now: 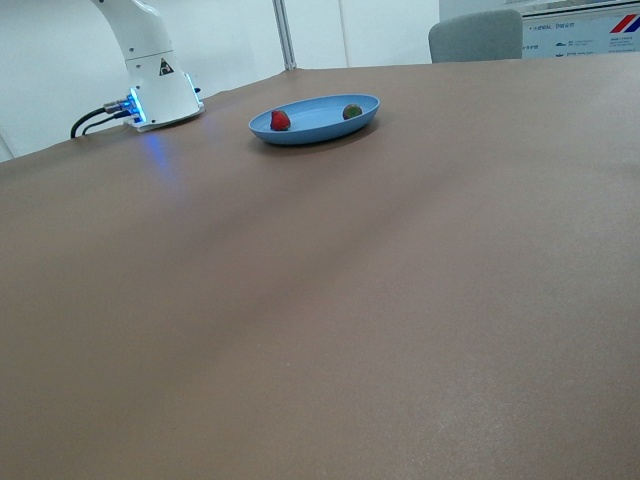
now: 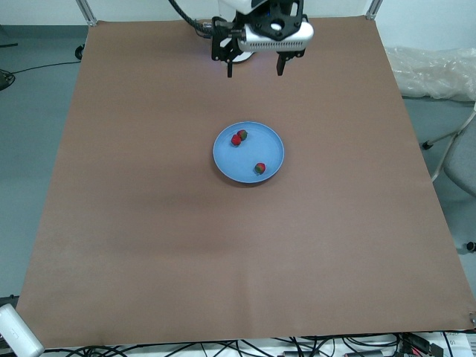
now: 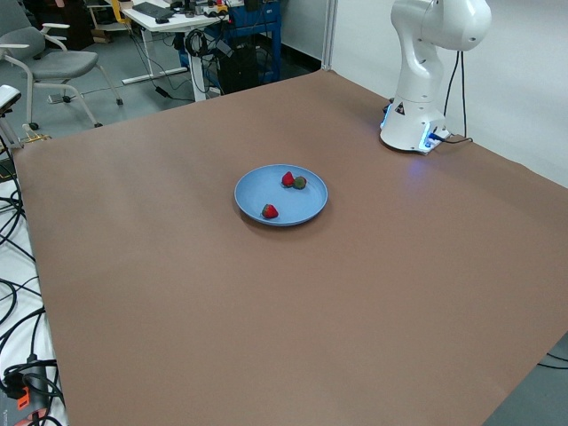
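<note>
A round blue plate (image 2: 248,156) rests near the middle of the brown table, holding several strawberries: two together at its back (image 2: 236,140) and one (image 2: 259,168) apart toward the front. My gripper (image 2: 255,67) is raised over the far end of the table, beyond the plate in the camera left view, its two black fingers spread apart with nothing visible between them. In the camera top view the plate (image 1: 314,130) shows with the white arm base to its left; the gripper is out of that view, as it is in the camera right view.
The brown table (image 3: 293,319) is bare around the plate. The arm base (image 3: 413,124) stands at its edge with cables, a white wall behind. Cables lie along the near edge in the camera left view, and a chair stands beyond the right side.
</note>
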